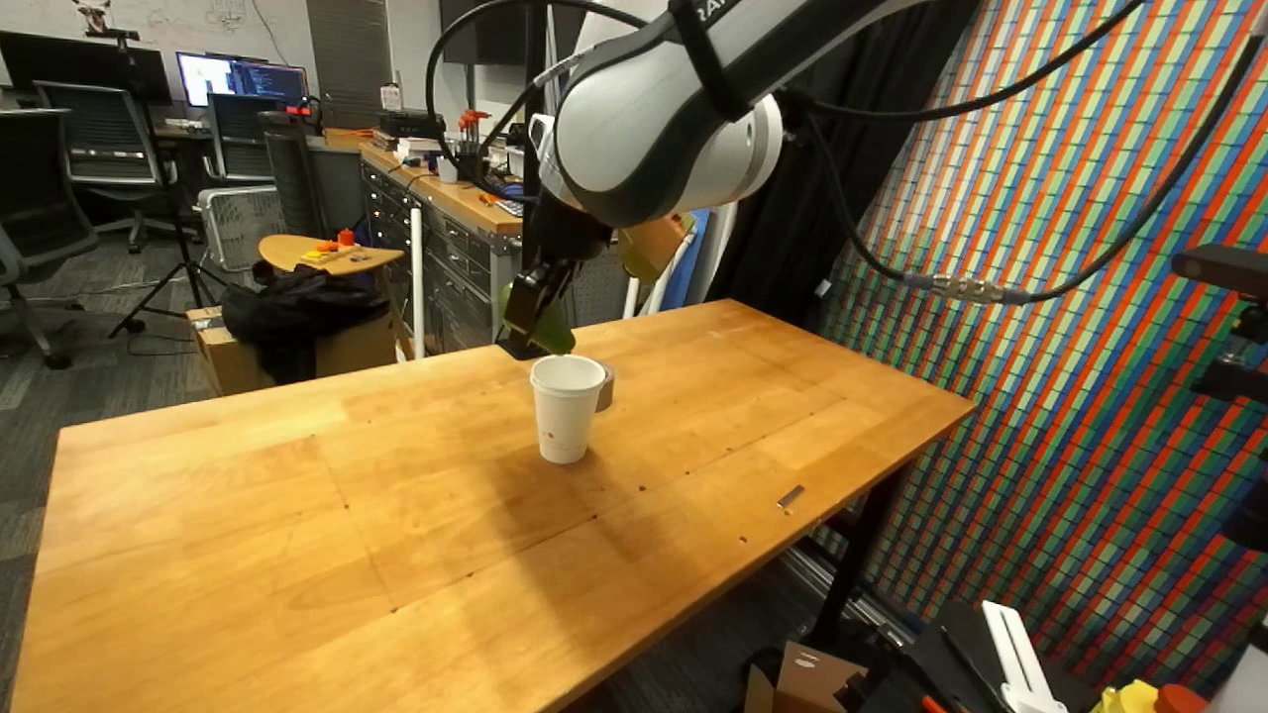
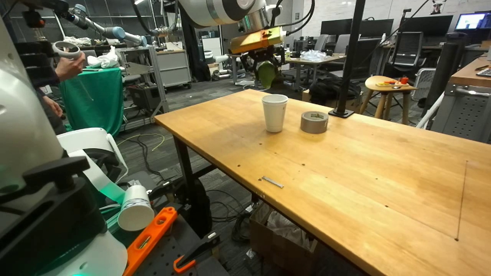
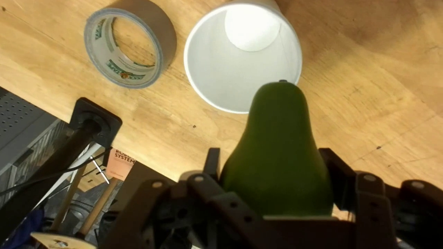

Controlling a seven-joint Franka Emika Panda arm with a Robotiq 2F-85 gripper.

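Note:
A green, pear-shaped object (image 3: pixel 282 153) is held between the fingers of my gripper, its narrow end pointing away from the fingers. In exterior view 1 the green object (image 1: pixel 553 331) hangs above the table, close to the cup's rim in the picture. The white paper cup (image 1: pixel 567 410) stands upright on the table, and in the wrist view the empty inside of the cup (image 3: pixel 232 58) faces up, its near rim partly covered by the green tip. Exterior view 2 has the gripper (image 2: pixel 269 69) above the cup (image 2: pixel 274 114), apart from it.
A roll of grey tape (image 2: pixel 315 123) lies beside the cup. Near the table's edge rises a black post on a base (image 3: pixel 95 120). A small metal strip (image 1: pixel 791 497) lies by the opposite edge. Most of the wooden tabletop (image 1: pixel 297 523) is bare.

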